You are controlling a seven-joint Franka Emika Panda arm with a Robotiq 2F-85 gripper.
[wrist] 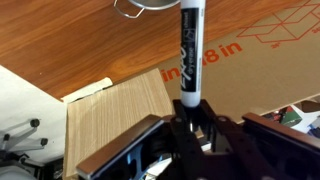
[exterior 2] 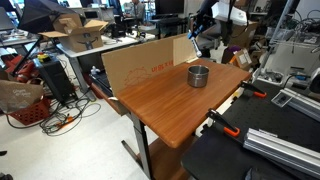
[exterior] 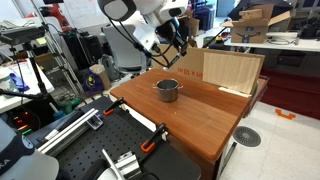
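Observation:
A white marker with a black label (wrist: 190, 50) is held in my gripper, its dark fingers shut around one end in the wrist view. The other end of the marker reaches out past the top edge of that view. A metal pot (exterior: 168, 94) stands upright on the wooden table, below and apart from my gripper. The same pot (exterior 2: 198, 76) shows in exterior view 2, and part of its rim (wrist: 145, 8) appears at the top of the wrist view. Its inside is mostly hidden.
Cardboard panels (exterior: 190, 64) stand along the table's far side. A light wooden board (exterior: 232, 72) is beside them at the back right. The table's (exterior: 205, 120) near right part is bare. A black surface with clamps (exterior: 100, 145) adjoins its near left edge.

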